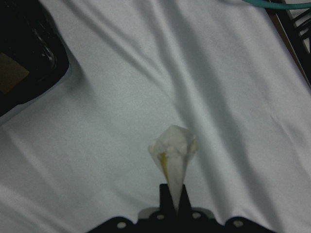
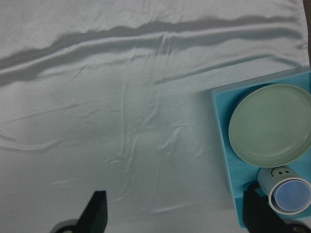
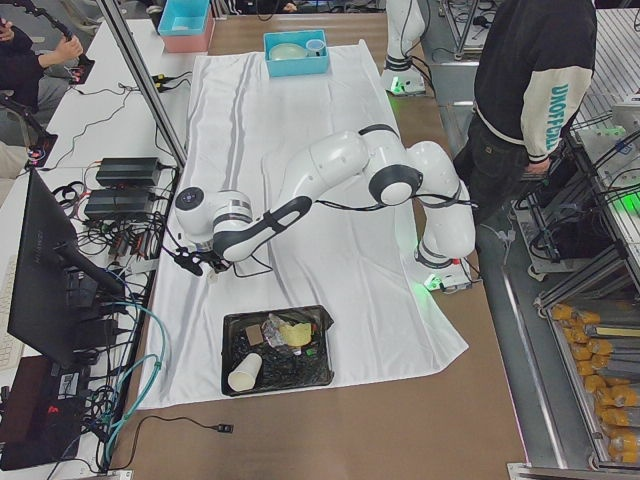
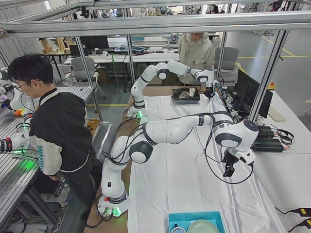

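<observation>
My left gripper is shut on a crumpled white tissue (image 1: 172,148) with a yellow stain, held above the white cloth. A black bin (image 1: 51,68) lies off to its upper left in the left wrist view; in the camera left view the bin (image 3: 230,365) holds a white cup, cardboard and crumpled scraps. My right gripper is open over bare cloth with nothing between its fingers, left of a blue basket (image 2: 221,126) holding a green plate (image 2: 269,124) and a mug (image 2: 286,194).
A monitor (image 3: 50,280), boxes and cables line the cloth's left side. A person (image 3: 520,90) stands at the right. The middle of the cloth (image 3: 300,100) is clear.
</observation>
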